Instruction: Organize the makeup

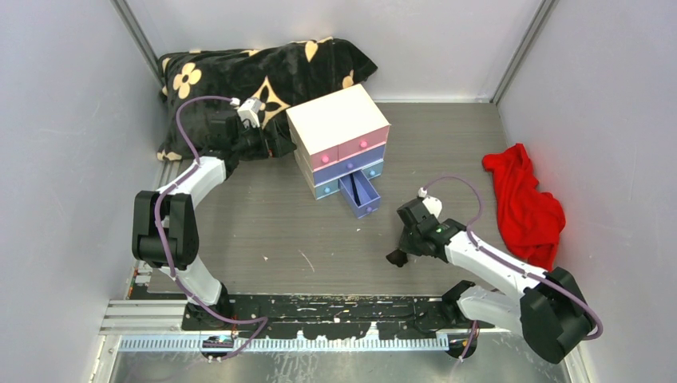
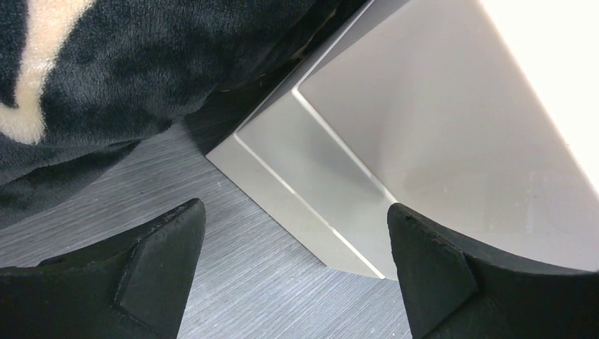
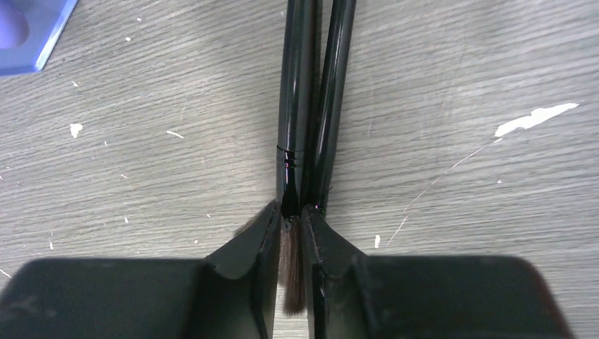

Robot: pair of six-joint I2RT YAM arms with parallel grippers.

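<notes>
A small white makeup organizer (image 1: 338, 116) with pink, purple and blue drawers has a lower purple drawer (image 1: 363, 203) pulled out, a dark slim item inside. My left gripper (image 1: 279, 140) stands open beside the organizer's left side (image 2: 332, 162), nothing between its fingers. My right gripper (image 1: 399, 250) is low over the table in front of the drawer, shut on black makeup brushes (image 3: 297, 92) near their bristle ends; two or more handles lie side by side. In the right wrist view a blue drawer corner (image 3: 28, 42) shows at top left.
A dark patterned cushion (image 1: 207, 76) lies behind the organizer and left arm. A red cloth (image 1: 527, 207) is crumpled at the right. The table (image 1: 263, 239) is mostly clear at front left and back right.
</notes>
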